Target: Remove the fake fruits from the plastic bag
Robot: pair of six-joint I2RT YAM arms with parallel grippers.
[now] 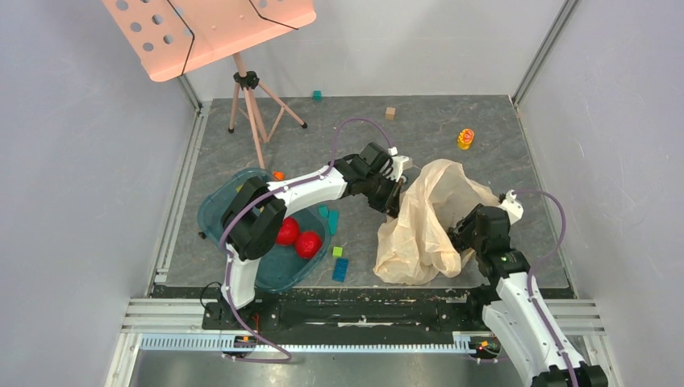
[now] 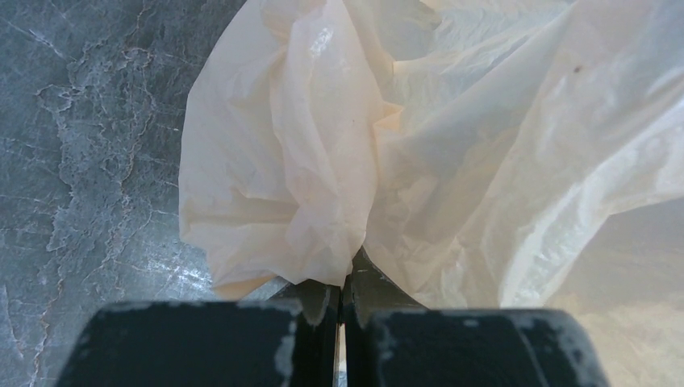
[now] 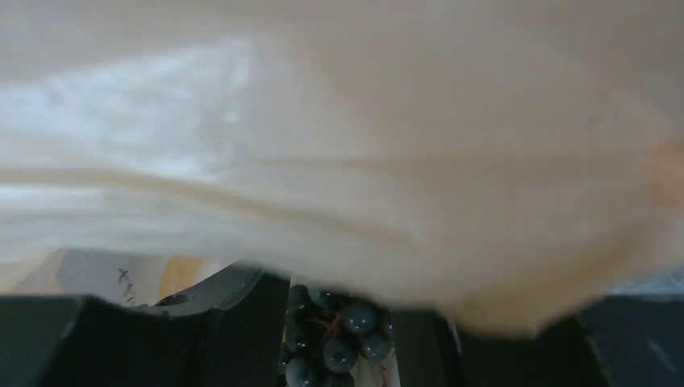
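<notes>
The pale, crumpled plastic bag (image 1: pixel 410 246) stands with its mouth spread between my two arms. My left gripper is shut on a gathered fold of the bag's edge (image 2: pixel 323 201). At the bag's opening, my right gripper (image 1: pixel 456 235) reaches inside from the right. In the right wrist view, dark grapes (image 3: pixel 339 343) show between the parted fingers of the right gripper; whether the fingers touch them cannot be told. Bag film fills most of that view and hides the rest of the inside.
A teal basket (image 1: pixel 278 274) with two red balls (image 1: pixel 307 245) stands at the left, under the left arm. Loose blocks, such as a blue one (image 1: pixel 340 270), lie beside it. A yellow-red can (image 1: pixel 465 139) is at the back right, near free floor.
</notes>
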